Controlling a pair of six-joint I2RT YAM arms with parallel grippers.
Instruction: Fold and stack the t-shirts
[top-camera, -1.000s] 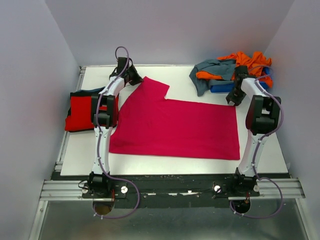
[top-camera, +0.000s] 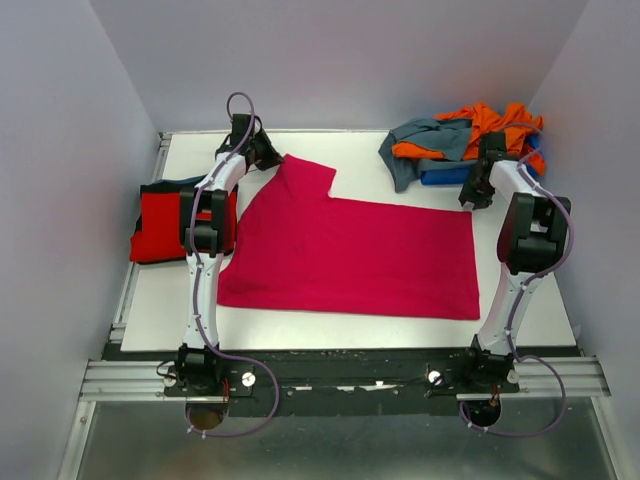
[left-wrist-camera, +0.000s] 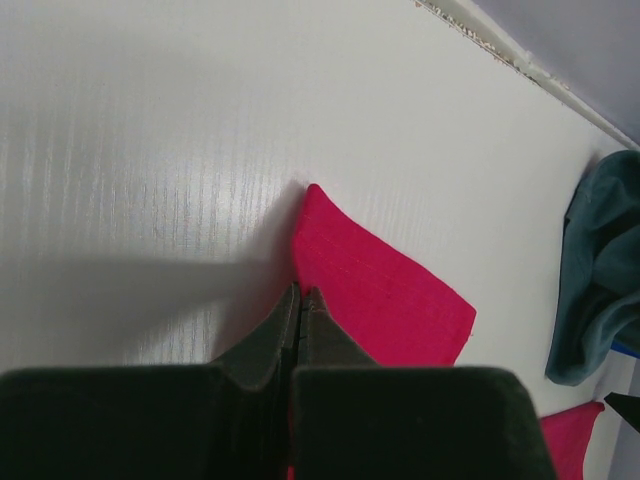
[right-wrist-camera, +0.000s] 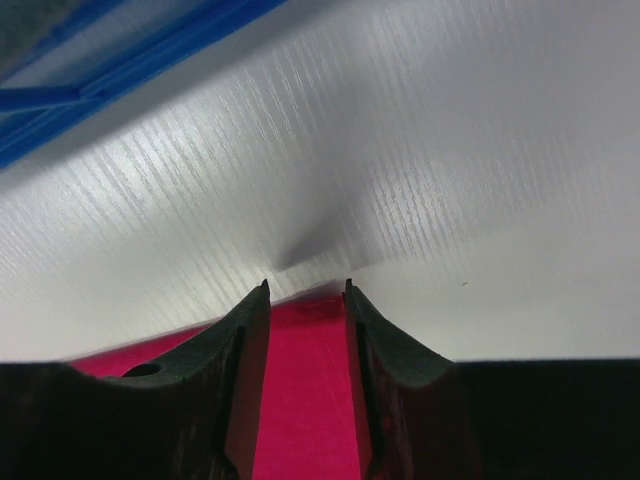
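A red T-shirt (top-camera: 350, 260) lies spread over the middle of the white table, its top-left part narrowing to a strip. At that upper-left corner my left gripper (top-camera: 275, 160) is shut; in the left wrist view the red cloth (left-wrist-camera: 385, 280) rises to its fingertips, though how much is between them is hidden. My right gripper (top-camera: 470, 202) stands over the top-right corner, part open, with the cloth's corner (right-wrist-camera: 320, 310) below or between its fingertips; it is not visibly gripped.
Folded red and dark shirts (top-camera: 160, 225) lie on the left. A blue bin (top-camera: 440, 177) heaped with orange and grey-teal shirts (top-camera: 405, 165) stands at the back right. Walls enclose the table's back and sides.
My right gripper has shifted slightly right. The red shirt's upper-left corner, at my left gripper, has moved slightly left since a second ago.
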